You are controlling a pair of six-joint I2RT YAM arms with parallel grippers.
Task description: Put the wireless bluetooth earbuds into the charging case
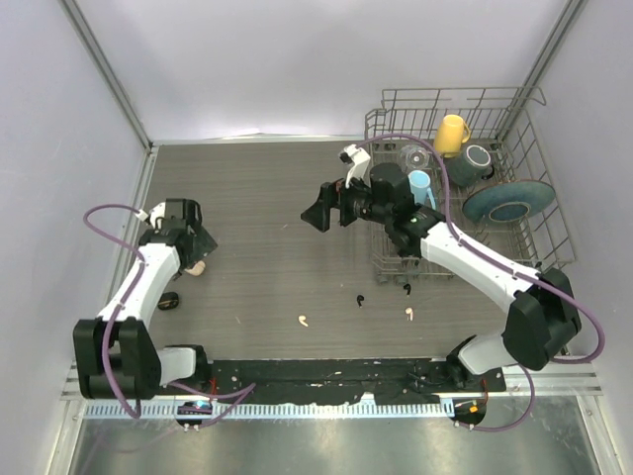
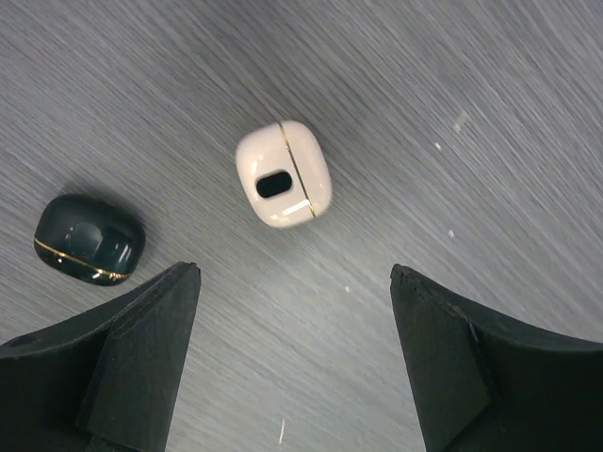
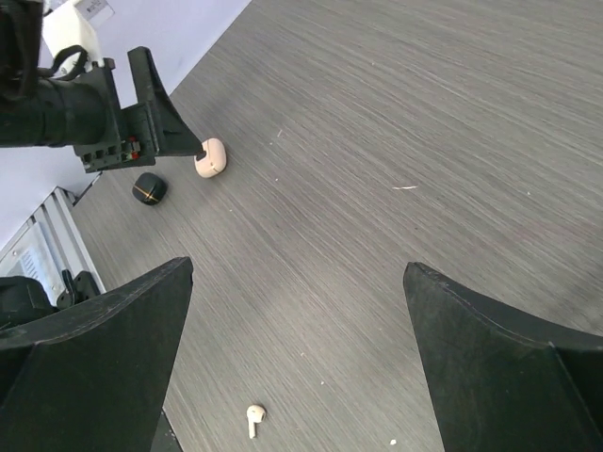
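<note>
A white charging case point(image 2: 283, 174) lies shut on the table at the left, with a black case point(image 2: 89, 239) beside it. Over the white case hovers my left gripper point(image 1: 206, 245), its fingers point(image 2: 141, 353) apart and nothing between them; in the top view it partly covers that case. My right gripper point(image 1: 315, 220) is open and empty above the middle of the table. Two white earbuds, one left of centre point(image 1: 303, 321) and one farther right point(image 1: 409, 314), lie loose near the front. Two black earbuds, one near the middle point(image 1: 360, 300) and one by the rack point(image 1: 406, 289), lie between them.
A wire dish rack point(image 1: 381, 252) fills the right back, holding a yellow mug point(image 1: 452, 135), a blue plate point(image 1: 508, 201) and other cups. My right arm reaches across its front. The table's middle and back left are otherwise free.
</note>
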